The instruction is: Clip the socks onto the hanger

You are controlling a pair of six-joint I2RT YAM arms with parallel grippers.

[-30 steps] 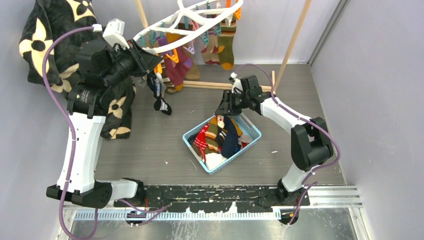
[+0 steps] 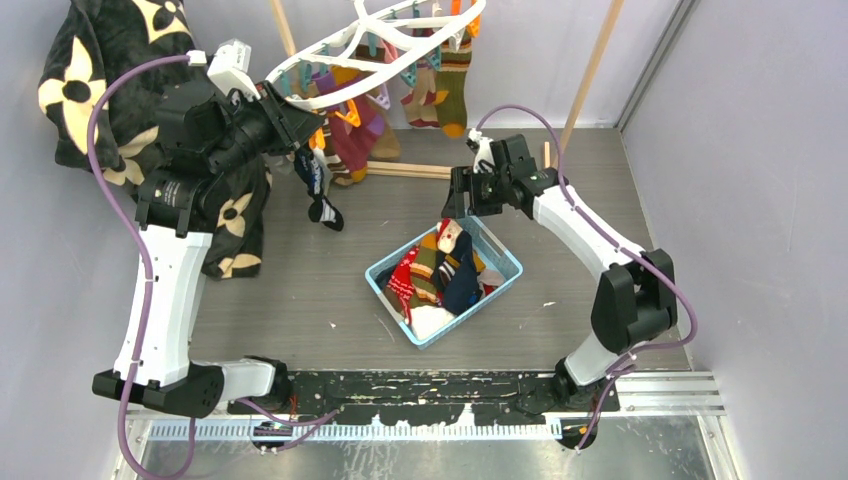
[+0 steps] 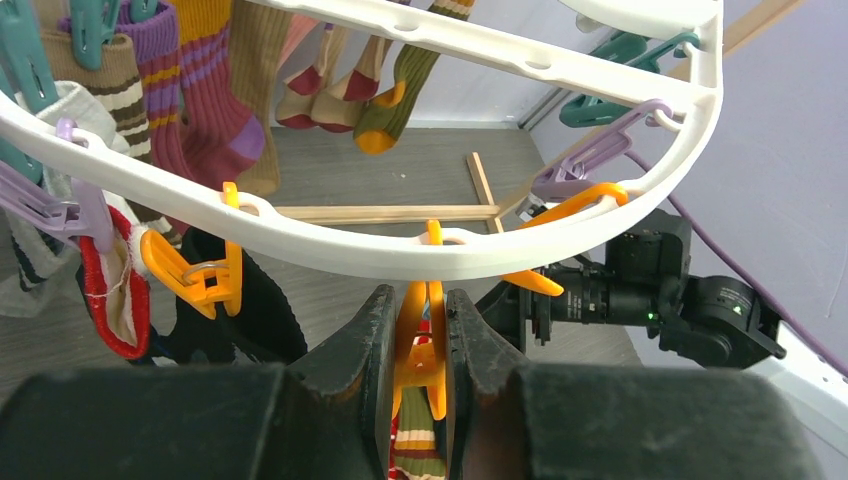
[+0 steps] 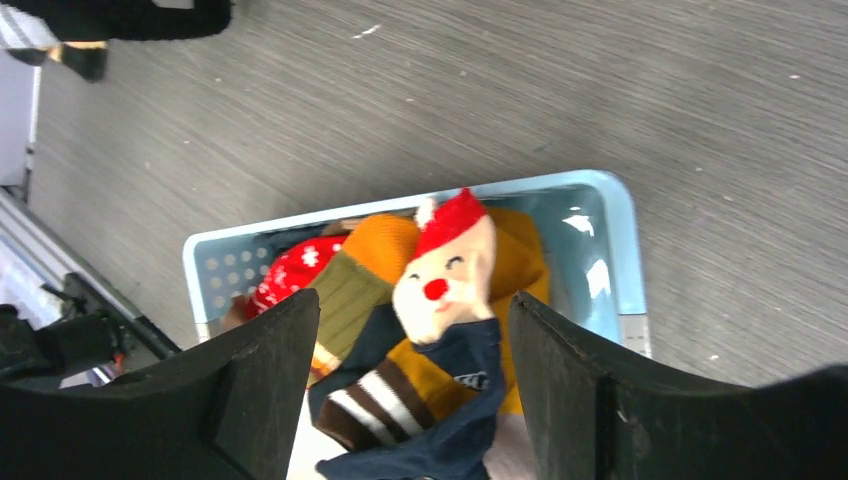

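In the left wrist view my left gripper is shut on an orange clip that hangs from the white hanger rim. The clip holds no sock that I can see. My right gripper stands open above the blue basket, nothing between its fingers. Below those fingers lies a Santa-faced sock on a heap with a navy sock and an orange-green sock. Several socks hang from the hanger, among them a maroon sock and a black sock.
Wooden bars lie on the floor behind the basket, and a wooden pole leans at the right. A dark flowered cloth hangs at the left. Bare grey floor surrounds the basket.
My right gripper has shifted slightly right and toward the back over the basket, turning, and more of the Santa-faced sock shows. The left arm and the hanger look unmoved.
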